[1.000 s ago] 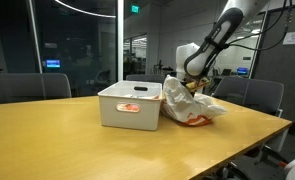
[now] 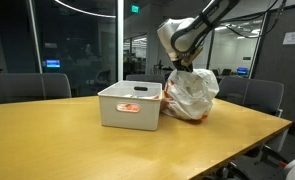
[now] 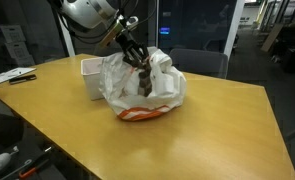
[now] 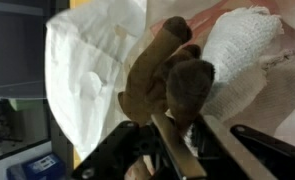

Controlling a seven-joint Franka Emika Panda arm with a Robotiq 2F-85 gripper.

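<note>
A white plastic bag (image 2: 195, 92) with orange-red print stands crumpled on the table, right of the white bin (image 2: 132, 108). My gripper (image 3: 139, 60) is at the bag's mouth, pointing down. Inside the bag is a brown plush toy (image 4: 167, 80), dark brown (image 3: 145, 82) between the white folds in exterior view 2. In the wrist view my gripper is shut on part of this toy, its rounded limbs just beyond the fingertips. White knitted cloth (image 4: 237, 50) lies beside the toy in the bag. The exact grip is partly hidden.
The bin holds some items, hard to make out, and has an orange-edged handle opening. Wide table surface (image 2: 47, 135) is bare to the left in exterior view 1. Chairs (image 2: 72, 87) stand along the far edge.
My arm has risen and shifted left in exterior view 1. The bag's upper part is drawn up with the gripper, and the bag now stands taller and narrower.
</note>
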